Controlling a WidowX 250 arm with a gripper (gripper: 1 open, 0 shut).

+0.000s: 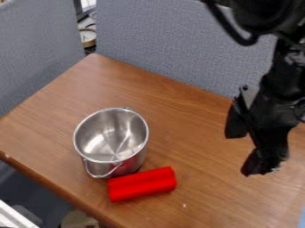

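A steel pot (111, 134) with a handle stands on the wooden table at the left. A red cylindrical object (142, 183) lies just in front of it, near the table's front edge. My black gripper (245, 147) is at the right, above the table and apart from both objects, open with nothing seen between its fingers.
The wooden table (60, 107) is clear at the back left and through the middle. Grey padded panels (179, 40) line the back and left. Some small items show beyond the gap at the top left.
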